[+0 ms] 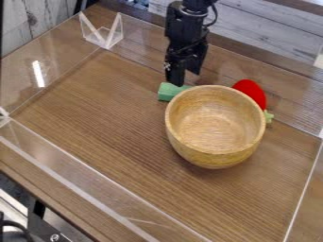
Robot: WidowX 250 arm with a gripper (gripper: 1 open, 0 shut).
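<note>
My black gripper (182,70) is at the top centre, its fingers open and pointing down, a little above and behind a green block (169,91). The green block lies on the wooden table (94,142), partly behind a large wooden bowl (212,142). A red object (250,93) with some green at its lower end lies behind the bowl on the right.
Clear plastic pieces stand at the upper left (101,33) and at the left edge. The left and front of the table are clear. A wall runs along the top left.
</note>
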